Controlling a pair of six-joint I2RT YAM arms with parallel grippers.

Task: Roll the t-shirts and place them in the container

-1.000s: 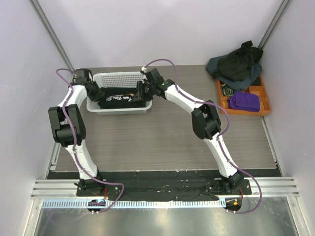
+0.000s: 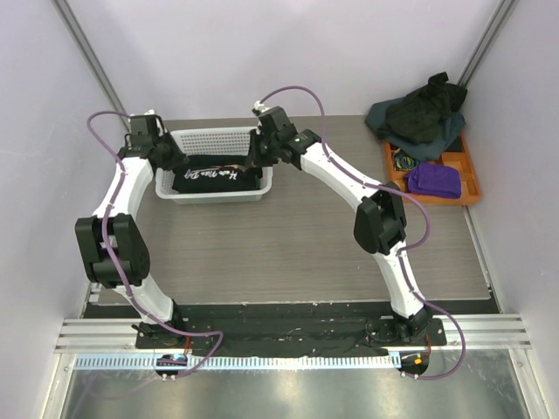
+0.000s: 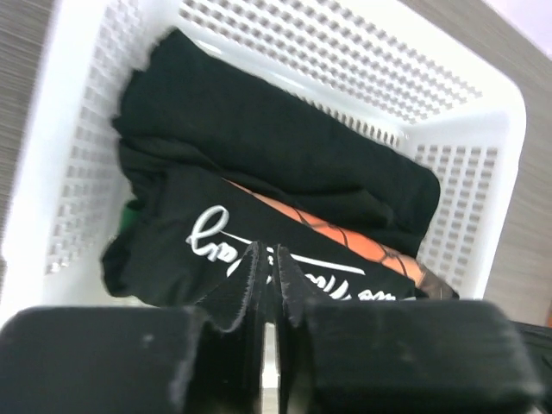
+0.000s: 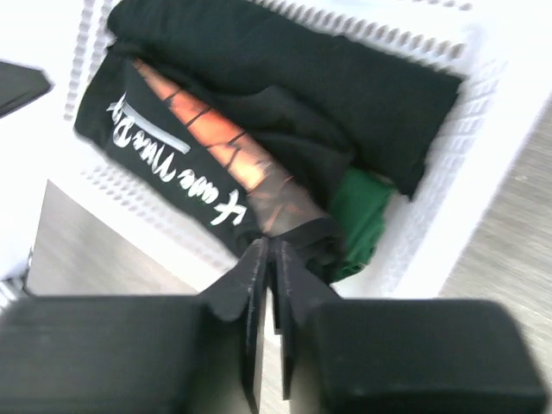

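Observation:
A white basket (image 2: 218, 196) holds a dark T-shirt (image 2: 217, 179) with white lettering, folded into a long bundle. In the left wrist view, the lettered shirt (image 3: 216, 250) lies in front of plain black cloth (image 3: 259, 108), with an orange strip between them. Green cloth (image 4: 360, 216) shows under the bundle's right end. My left gripper (image 2: 183, 161) is over the basket's left end, my right gripper (image 2: 251, 161) over its right end. On both, the fingertips stand very close together, and no cloth can be made out between them; whether they touch is unclear.
An orange tray (image 2: 470, 179) at the right holds folded purple cloth (image 2: 434, 180). Dark garments (image 2: 419, 122) are heaped over its back edge. Between basket and tray, and in front of the basket, the table (image 2: 279, 253) is clear apart from my arms.
Both arms have shifted: the left arm's elbow moved left and toward the front, the right arm's elbow moved right. The basket slid very slightly right. The bundle stays inside.

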